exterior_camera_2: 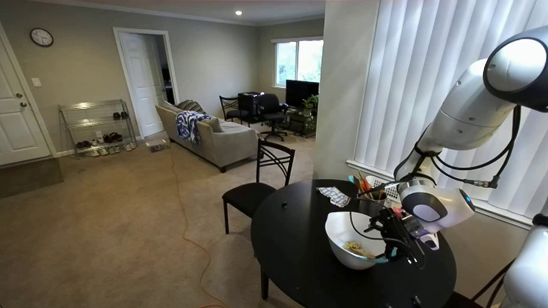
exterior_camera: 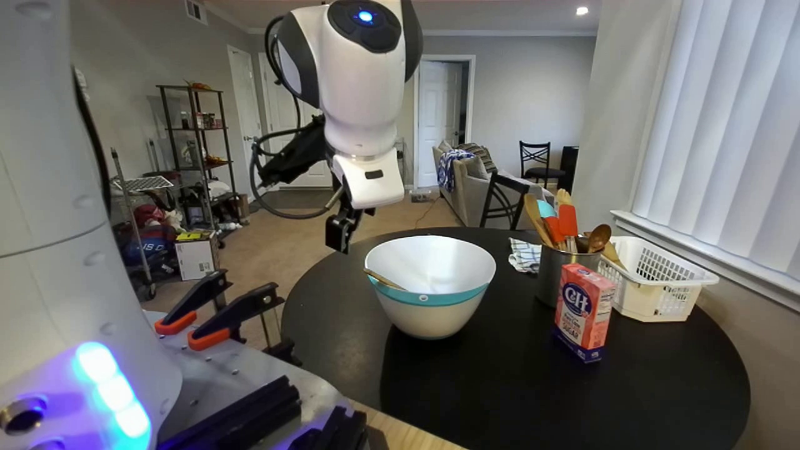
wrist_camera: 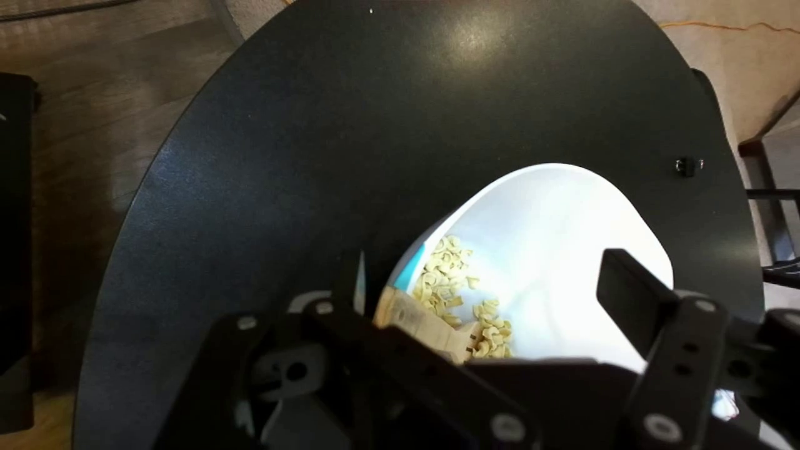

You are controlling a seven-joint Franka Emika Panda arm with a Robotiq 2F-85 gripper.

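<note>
A white bowl with a teal band (exterior_camera: 431, 296) stands on the round black table. Pale curled pasta (wrist_camera: 491, 330) lies inside, clear in the wrist view. One end of a wooden utensil (exterior_camera: 384, 280) leans out over the bowl's rim; close up, it shows as a flat tan piece (wrist_camera: 424, 324) partly covered by my gripper. My gripper is open above the bowl's side, its fingers wide apart and nothing held. In exterior view 1 the gripper (exterior_camera: 345, 229) hangs above and left of the rim, clear of it.
A pink-and-blue sugar carton (exterior_camera: 584, 312) stands right of the bowl. Behind it are a metal utensil holder (exterior_camera: 553, 274), a white basket (exterior_camera: 660, 304) and a checked cloth (exterior_camera: 525, 255). The table's front (exterior_camera: 480, 390) is bare.
</note>
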